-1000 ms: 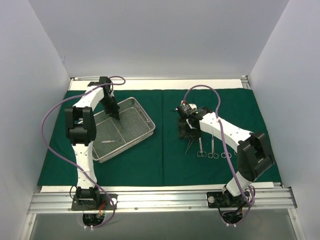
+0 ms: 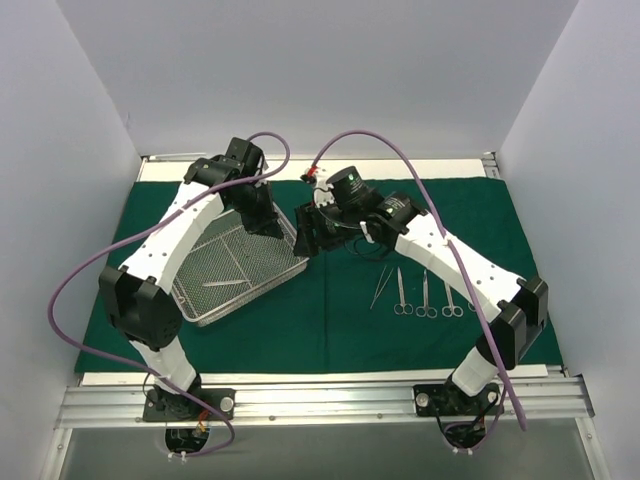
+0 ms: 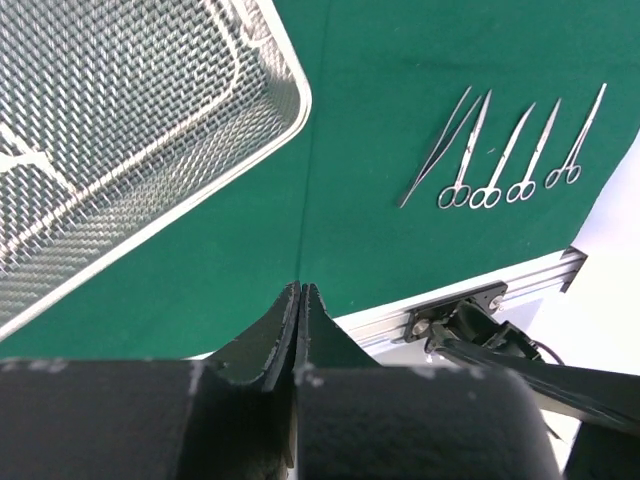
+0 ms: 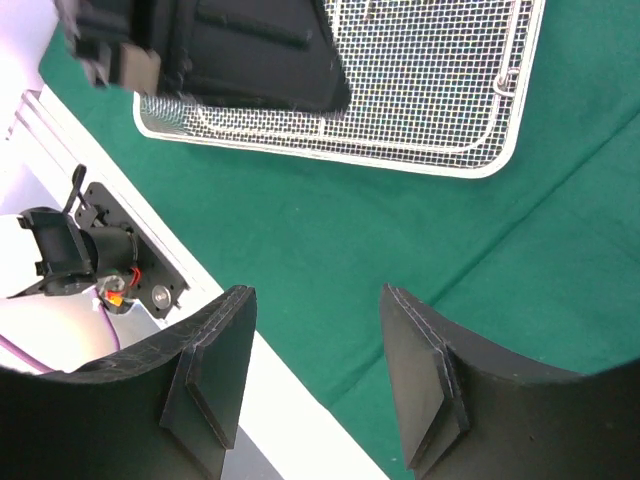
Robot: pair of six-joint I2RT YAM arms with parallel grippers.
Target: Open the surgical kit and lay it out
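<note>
The wire mesh tray (image 2: 203,321) lies on the left half of the green cloth. A slim pale instrument (image 2: 228,283) rests inside it. My left gripper (image 2: 277,230) hangs over the tray's right end; its fingertips meet in the left wrist view, with nothing showing between them. Just right of it my right gripper (image 2: 306,250) stands open and empty above the tray's right corner. On the cloth's right half lie tweezers (image 3: 436,150) and, beside them, several ring-handled instruments (image 3: 502,158) in a row.
Green cloth (image 2: 440,350) is bare in front of the row of instruments and between tray and tweezers. Both grippers are close together, and in the right wrist view the left arm's dark gripper body (image 4: 250,50) covers part of the tray.
My left gripper has risen from inside the tray and swung right. My right gripper has lifted away from the tweezers and moved left to the tray's corner. The instruments have not moved.
</note>
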